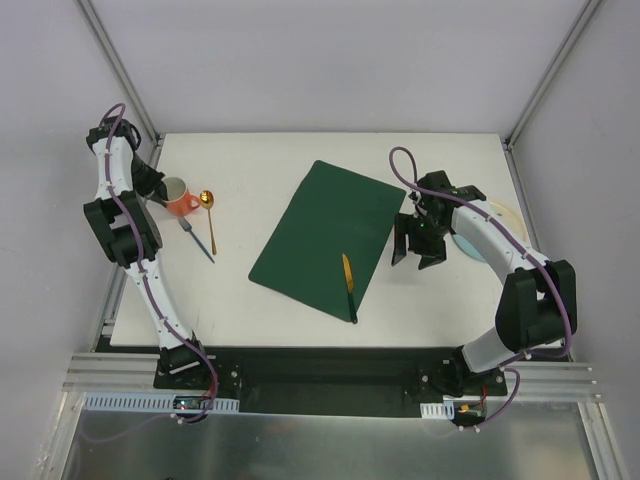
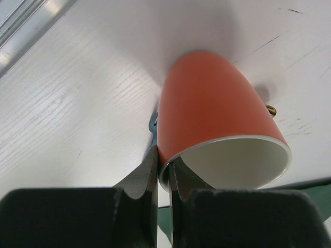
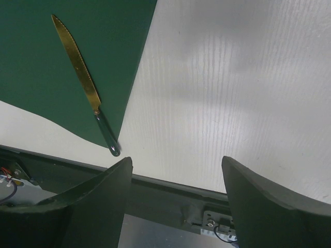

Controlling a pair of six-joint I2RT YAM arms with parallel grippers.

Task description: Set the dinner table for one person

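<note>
An orange mug (image 1: 180,197) with a pale inside is at the far left of the table; my left gripper is shut on its rim. The left wrist view shows its mouth tipped towards the camera. A green placemat (image 1: 317,236) lies slanted mid-table. Along its right edge rests a knife (image 1: 349,287) with a gold blade and dark handle, its tip on the mat. To the mat's right hangs my right gripper, open and empty. A fork (image 1: 197,239) and a gold spoon (image 1: 208,213) lie beside the mug.
Plates (image 1: 511,219), one light blue and one cream, sit at the right, partly hidden by the right arm. A metal rail (image 1: 124,84) borders the table's left side. Bare table (image 1: 250,165) shows between spoon and mat.
</note>
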